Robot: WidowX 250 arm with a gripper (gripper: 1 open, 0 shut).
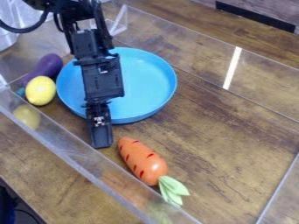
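A toy carrot [145,164] with red dashes and pale green leaves lies on the wooden surface, lower right of the blue plate [149,86]. My gripper [100,135] hangs at the plate's near edge, left of the carrot and apart from it, shut, with nothing visible between its fingers. The arm hides part of the plate's left side.
A yellow egg-shaped toy [40,90] and a purple eggplant [45,68] lie left of the plate. A clear wall [73,164] runs along the near left. The wood to the right is clear.
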